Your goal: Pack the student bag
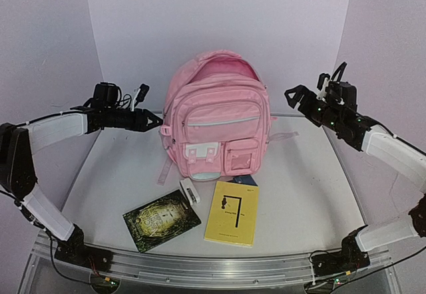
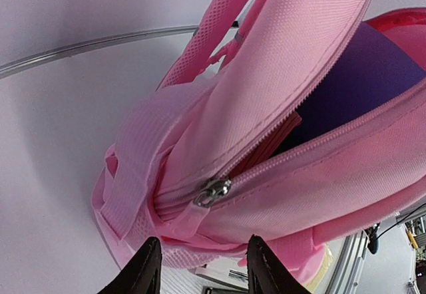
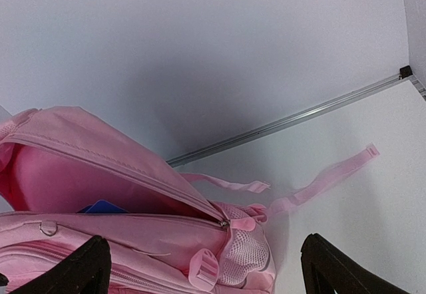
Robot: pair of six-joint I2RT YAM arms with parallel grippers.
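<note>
The pink backpack [image 1: 223,114] stands upright at the table's centre back, its top compartment gaping. At its left side, by the side strap, is my left gripper [image 1: 158,122]. In the left wrist view, its fingers [image 2: 145,267] are apart below a metal zipper pull [image 2: 213,191]; nothing is visibly gripped. Inside the opening shows something dark purple [image 2: 366,74]. My right gripper [image 1: 294,96] hangs open in the air, clear of the bag's right side. On the table in front lie a dark illustrated book [image 1: 161,221] and a yellow book [image 1: 231,214].
A small white item [image 1: 190,191] lies by the dark book. A dark blue item [image 1: 243,180] peeks out behind the yellow book. Loose pink straps [image 1: 285,136] trail beside the bag. Table space at both sides is free.
</note>
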